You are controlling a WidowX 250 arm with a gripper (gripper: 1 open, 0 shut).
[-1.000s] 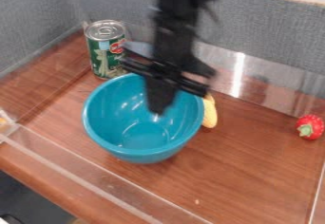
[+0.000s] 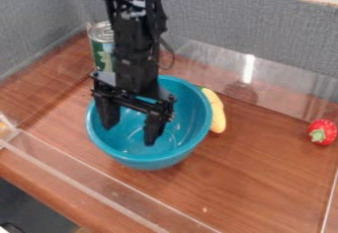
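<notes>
My black gripper [image 2: 132, 122] reaches down into a teal bowl [image 2: 185, 141] near the middle of the wooden surface, its fingers open and spread inside the bowl, with nothing visible between them. A yellow banana-like object [image 2: 216, 115] lies just right of the bowl, partly hidden behind it. A can [image 2: 101, 43] stands behind the arm at the back left, partly covered by it. A red strawberry [image 2: 322, 132] lies at the far right.
Grey padded walls [image 2: 264, 49] bound the back and left. The wooden floor [image 2: 258, 188] is clear at the front right.
My gripper has moved left and down into the bowl from above its right side, and now covers part of the can. The other objects look unmoved.
</notes>
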